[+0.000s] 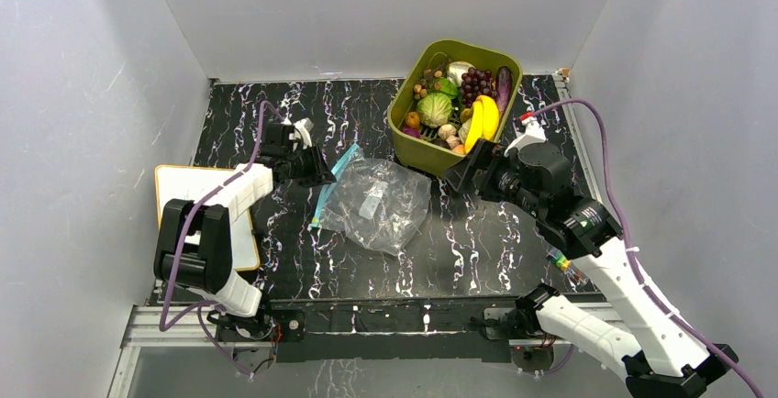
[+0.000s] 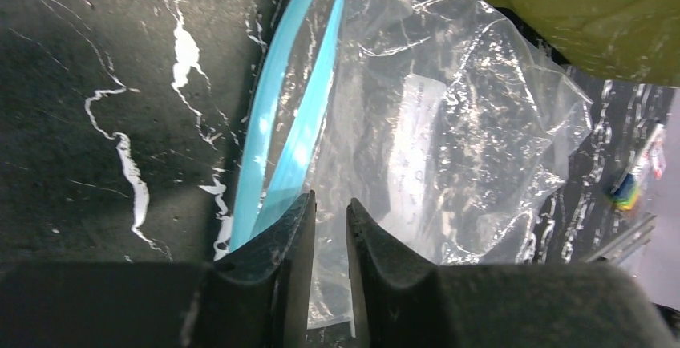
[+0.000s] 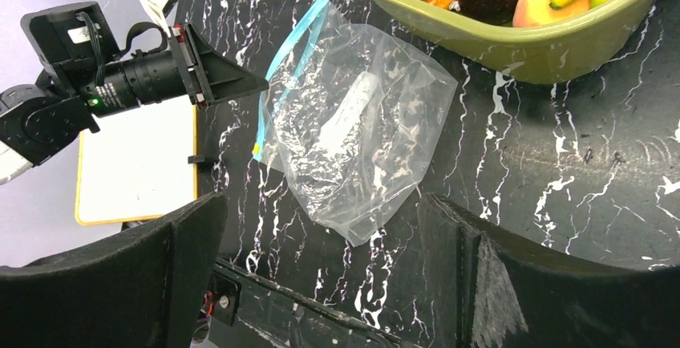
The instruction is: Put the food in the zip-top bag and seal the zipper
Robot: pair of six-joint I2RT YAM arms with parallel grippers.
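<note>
A clear zip top bag (image 1: 378,205) lies flat on the dark marbled table, its blue zipper strip (image 2: 310,119) along the left side. At that strip is my left gripper (image 1: 331,178); its fingers (image 2: 298,236) stand a narrow gap apart, with clear film visible beyond them. Whether they touch the bag cannot be told. My right gripper (image 1: 453,183) hangs near the front of the green basket, fingers wide apart and empty. The food is in the basket: bananas (image 1: 482,123), a cabbage (image 1: 435,109), grapes (image 1: 476,83), an eggplant (image 1: 504,88) and more.
The green basket (image 3: 553,42) stands at the back, right of the bag. A white board with a yellow edge (image 1: 188,181) lies at the left under my left arm. Small colourful items (image 1: 561,263) sit at the front right. Bare table stretches in front of the basket.
</note>
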